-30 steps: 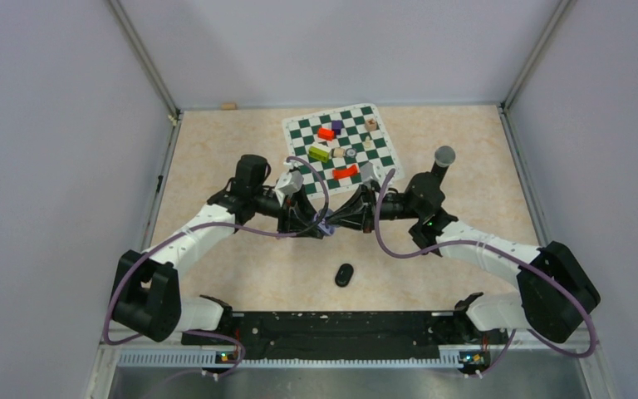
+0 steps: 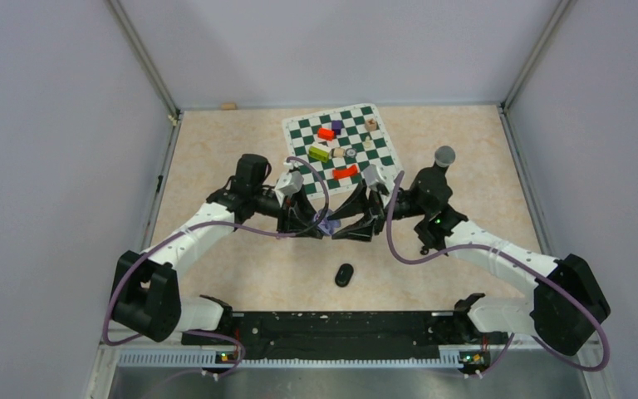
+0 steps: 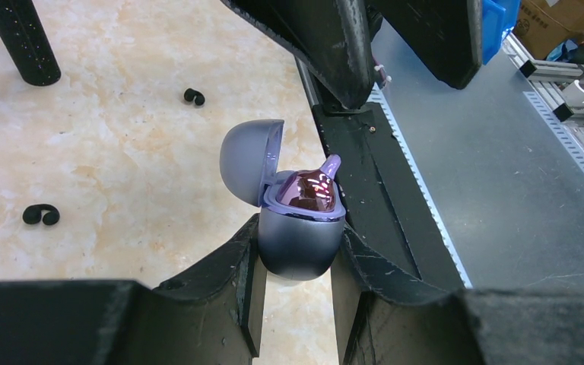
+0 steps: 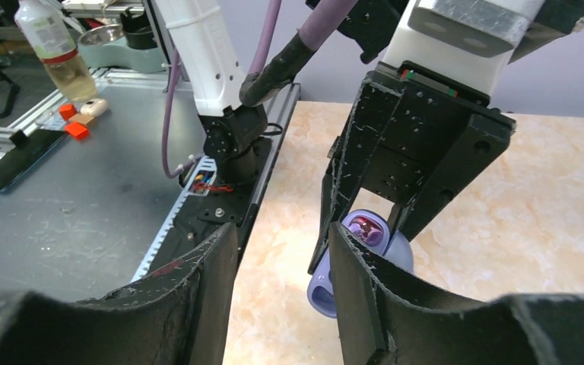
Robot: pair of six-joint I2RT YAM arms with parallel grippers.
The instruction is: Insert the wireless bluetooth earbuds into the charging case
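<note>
A lilac charging case [image 3: 300, 243] with its rounded lid [image 3: 245, 161] swung up is clamped between the fingertips of my left gripper [image 2: 319, 224]. Inside it sits a shiny pinkish piece [image 3: 310, 192], seemingly an earbud, with a lilac tip [image 3: 331, 166] rising past the rim. How fully it is seated I cannot tell. My right gripper stands open near the case, nothing between its fingers. From that side, the case's rim [image 4: 385, 232] and the hollow of the lid [image 4: 323, 298] show partly behind one right finger [image 4: 357, 281].
Two small black curled pieces [image 3: 194, 96] lie on the table, well apart. A dark upright cylinder [image 2: 444, 156] stands at the right, and a black oval object [image 2: 344, 275] lies near the front edge. A checkered board [image 2: 299, 137] with several small objects fills the back middle.
My right gripper was narrow and close against the case. Its fingers have since spread apart and the hand has drawn back a little to the right. The left arm and case look still.
</note>
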